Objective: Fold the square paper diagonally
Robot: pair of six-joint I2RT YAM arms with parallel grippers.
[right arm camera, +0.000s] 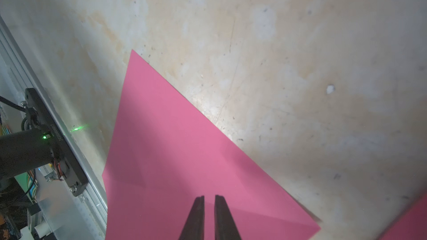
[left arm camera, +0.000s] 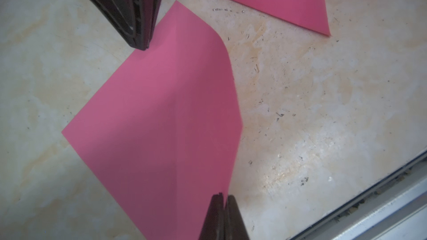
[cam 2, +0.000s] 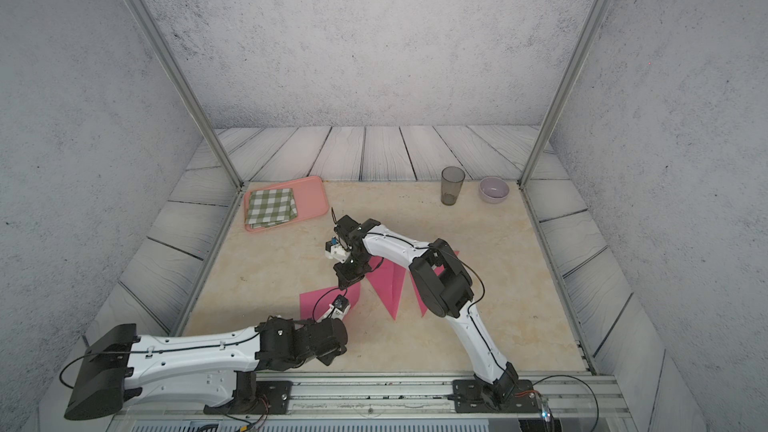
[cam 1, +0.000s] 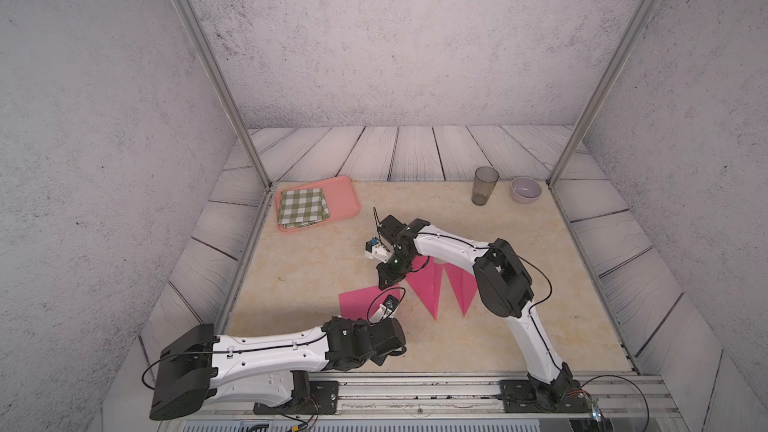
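The pink square paper [left arm camera: 146, 106] lies on the table, a straight crease line down its middle and its right side curving up. Where that raised edge runs to the bottom of the left wrist view, my left gripper is shut on it. My right gripper is part open over pink paper [right arm camera: 186, 151] in its own wrist view, a narrow empty gap between the fingertips. In the left wrist view the dark right fingers [left arm camera: 140, 29] overlap the sheet's upper-left edge; whether they touch it I cannot tell.
Two pink folded triangles [cam 1: 430, 292] lie just right of the sheet, partly under the right arm. A coral tray [cam 1: 345, 196] with a checked cloth [cam 1: 302, 206] is back left. A glass [cam 1: 483, 186] and a bowl [cam 1: 525, 189] stand back right.
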